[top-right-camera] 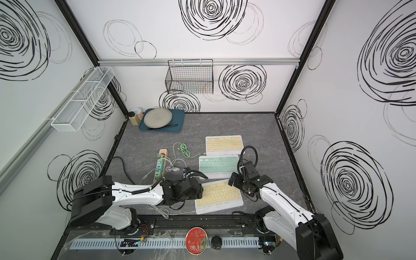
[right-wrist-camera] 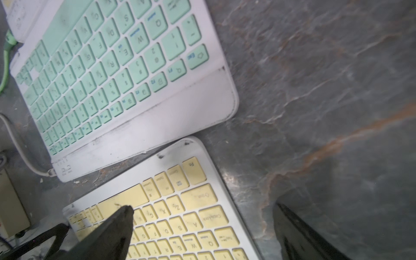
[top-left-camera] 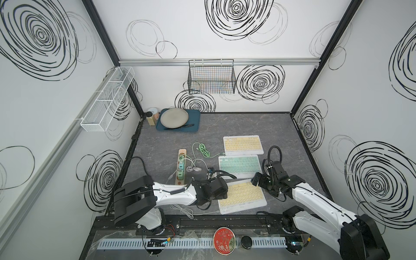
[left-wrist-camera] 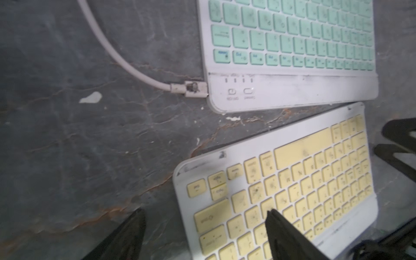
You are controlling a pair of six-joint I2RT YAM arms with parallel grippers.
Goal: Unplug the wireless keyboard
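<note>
Three slim white keyboards lie in a column: one with yellow keys (top-left-camera: pixel 241 144) at the back, one with green keys (top-left-camera: pixel 239 164) in the middle, and a tilted yellow-key one (top-left-camera: pixel 242 195) in front. Over the front keyboard's left end, my left gripper stands open, the far-left corner between its spread fingers in the left wrist view. My right gripper is open too, astride the same keyboard's right edge. A white plug (left-wrist-camera: pixel 196 88) sits in the green-key keyboard's side. Another white cable (top-left-camera: pixel 207 213) runs toward the front keyboard's left end; its plug is hidden.
The green cable (top-left-camera: pixel 203 150) reaches the back keyboard. A power strip (top-left-camera: pixel 180 166) with cords stands to the left. A blue tray (top-left-camera: pixel 195 119) with a plate (top-left-camera: pixel 174 117) is at the back left. Table right of the back keyboard is clear.
</note>
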